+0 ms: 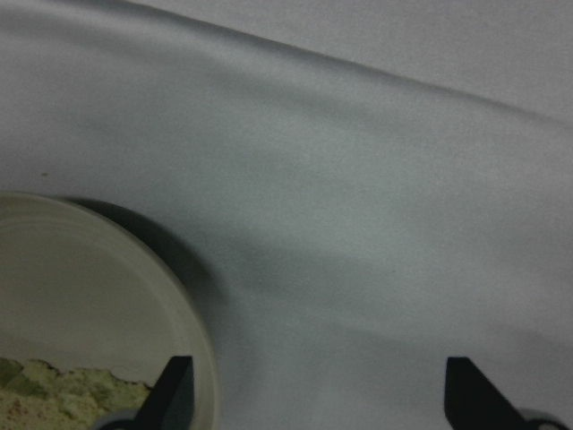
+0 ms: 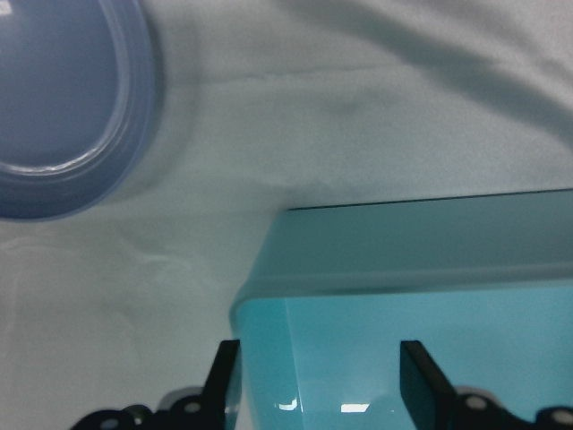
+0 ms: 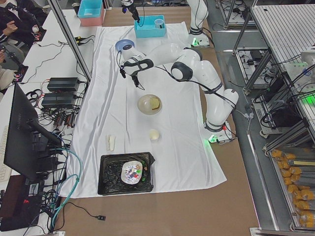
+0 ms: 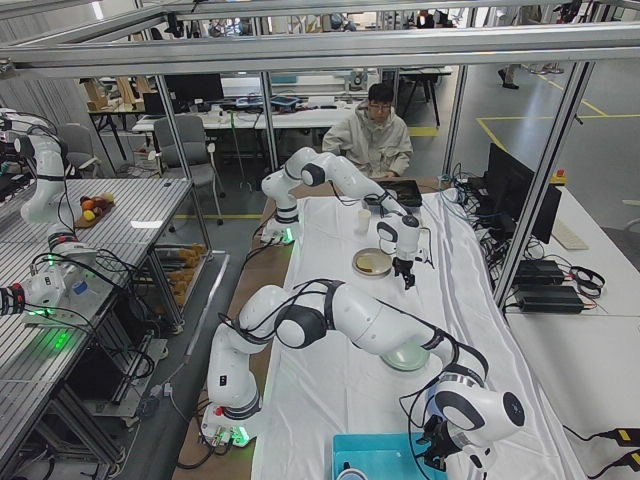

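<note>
My left gripper hangs open above the cloth, beside a beige plate holding a yellowish-green piece of food; nothing is between its fingers in the left wrist view. My right gripper is open and empty over the near corner of a cyan bin, with a blue plate to its upper left in that view. A green plate lies on the cloth, mostly hidden by the left arm in the left camera view.
A light cup stands in the bin. A pale round item, a white strip and a black tray holding a dish lie at the front. The cloth's middle left is clear.
</note>
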